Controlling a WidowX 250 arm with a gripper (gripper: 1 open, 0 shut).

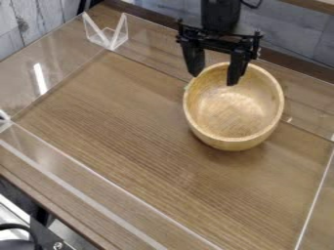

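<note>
My black gripper [217, 61] is open at the top centre, its two fingers pointing down over the back part of a round beige bowl [232, 112]. I see nothing between the fingers. The bowl's visible inside is empty; the gripper hides part of its back rim.
The wooden tabletop [117, 146] is mostly clear to the left and front. Clear plastic pieces stand near the top left edge. A dark cable lies at the bottom left, beyond the table's edge.
</note>
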